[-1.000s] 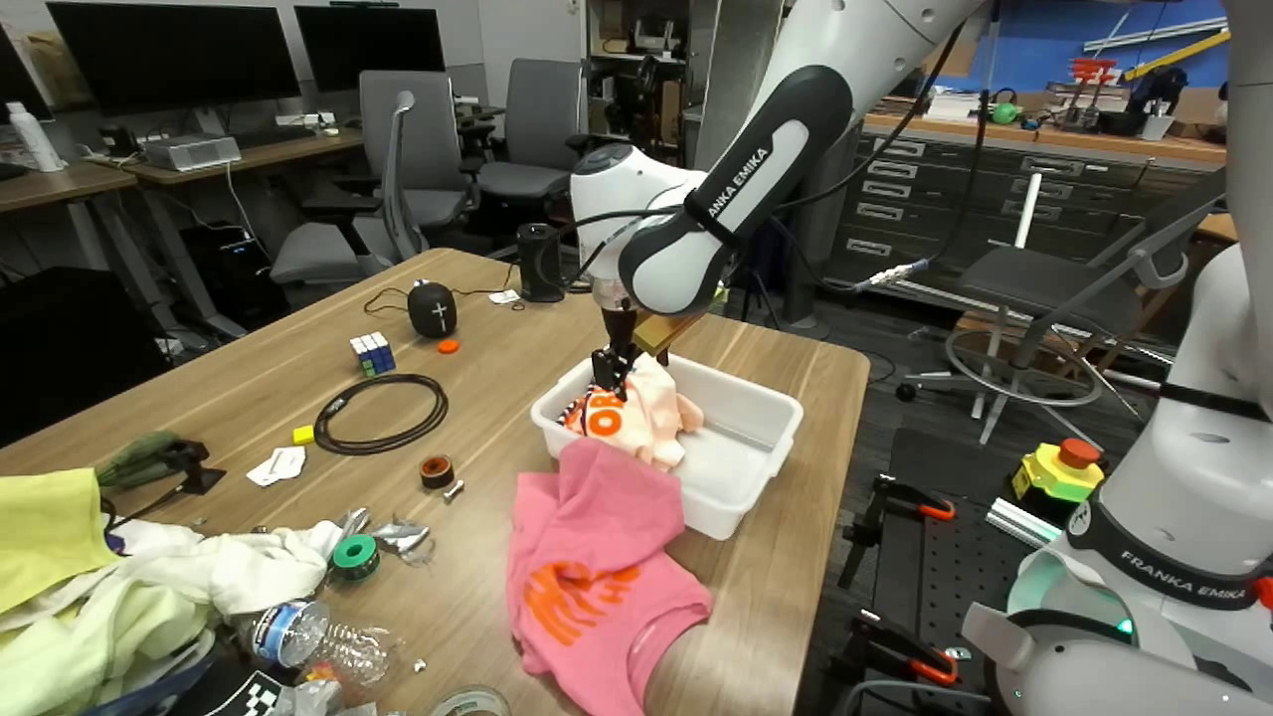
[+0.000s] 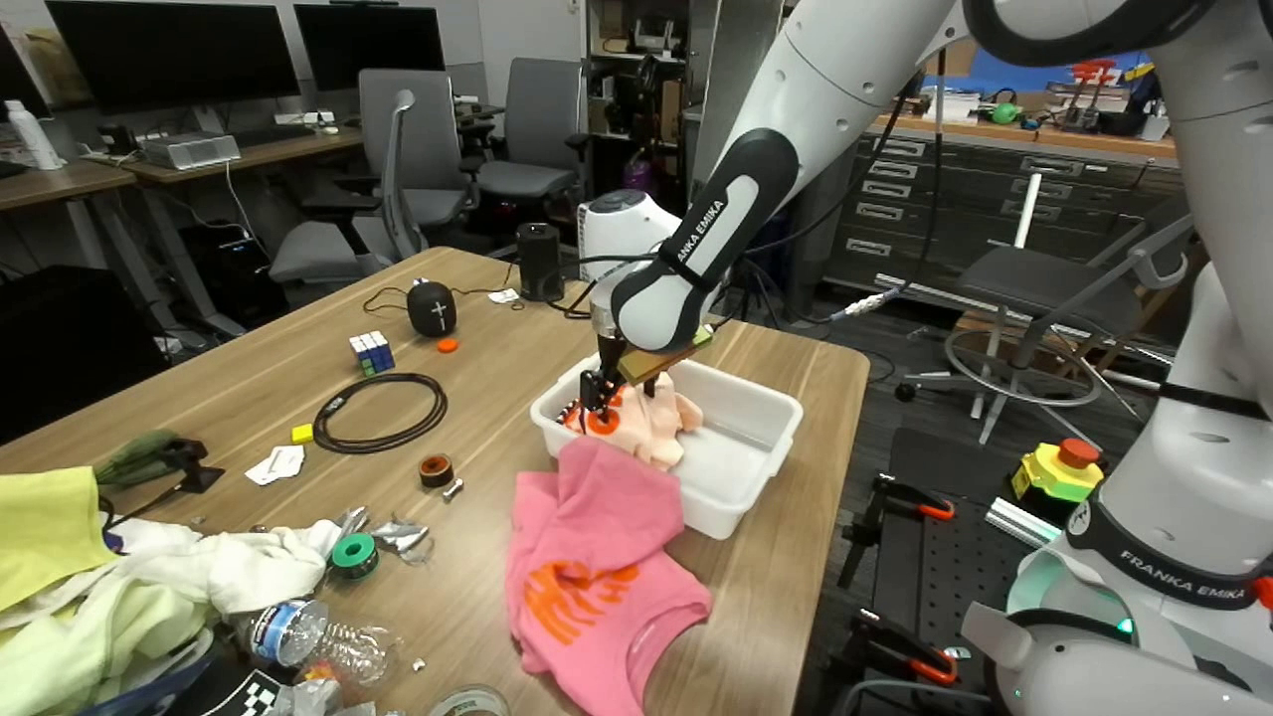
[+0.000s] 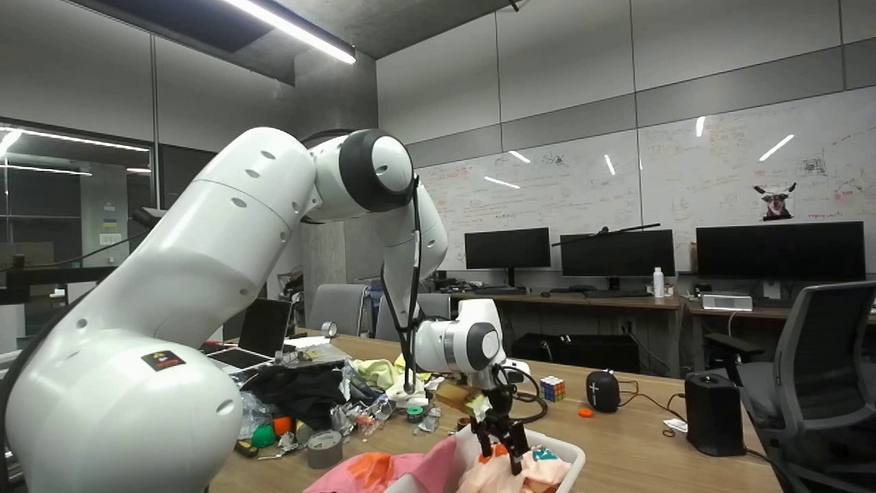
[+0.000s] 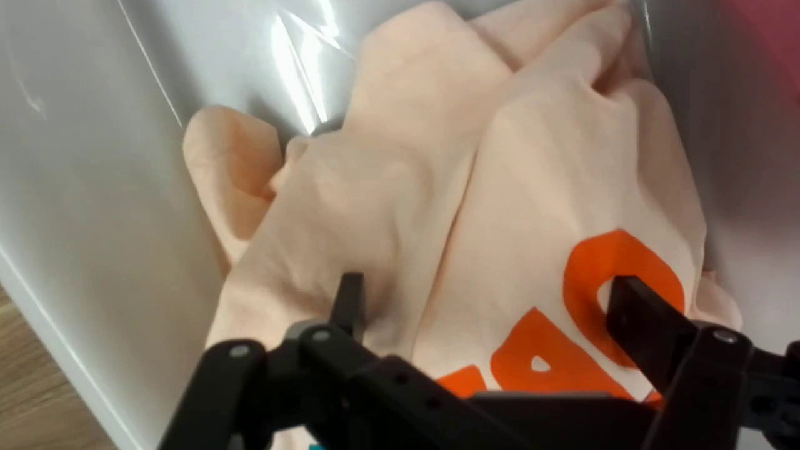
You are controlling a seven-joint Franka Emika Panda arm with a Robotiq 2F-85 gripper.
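A peach cloth (image 4: 420, 187) with orange print lies crumpled in one end of a white plastic bin (image 2: 746, 459). My gripper is open just over that cloth, its two black fingers (image 4: 349, 304) well apart. Whether the fingertips touch the fabric I cannot tell. In exterior view 2 the gripper (image 3: 501, 460) points down into the bin above the same cloth (image 3: 534, 476). A pink garment (image 2: 597, 561) with orange lettering lies on the table, its upper end draped against the bin's near side.
Left of the bin lie a coiled black cable (image 2: 382, 414), a Rubik's cube (image 2: 371, 352) and a small roll of tape (image 2: 436, 470). Clothes and a plastic bottle (image 2: 316, 638) clutter the near left. The bin's right part is empty.
The arm has come lower and slightly nearer the camera, bringing the gripper down closer to the peach cloth. The bin and the pink garment have stayed put.
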